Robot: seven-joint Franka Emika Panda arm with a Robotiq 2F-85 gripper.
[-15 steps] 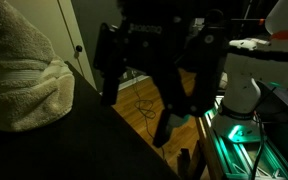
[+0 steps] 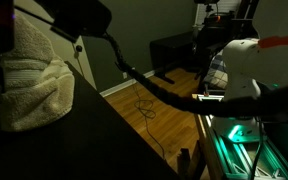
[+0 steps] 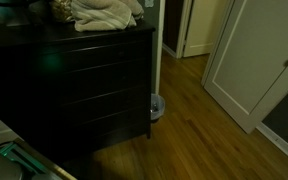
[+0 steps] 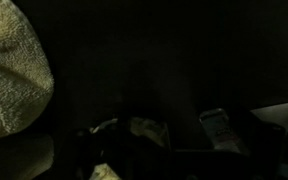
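A light, fluffy towel (image 2: 39,80) lies bunched on the dark dresser top (image 2: 74,150) at the left of exterior view 1. Exterior view 2 shows the folded pale towel (image 3: 102,14) near the top's right corner. My dark arm (image 2: 169,92) reaches across the room toward the upper left, partly in front of the towel. In the wrist view, the towel (image 4: 14,70) fills the left edge, beside my gripper. The gripper's fingers are lost in shadow at the bottom, so their spacing and anything between them cannot be made out.
The black dresser (image 3: 84,90) has a drawer front, with a small bin (image 3: 157,107) on the floor by its right side. A cable (image 2: 146,112) lies on the wooden floor. A white door (image 3: 269,60) stands at the right, with open floor before it.
The gripper and arm have swung from the middle of exterior view 1 toward the upper left, over the dresser top. The towel is partly covered by the arm.
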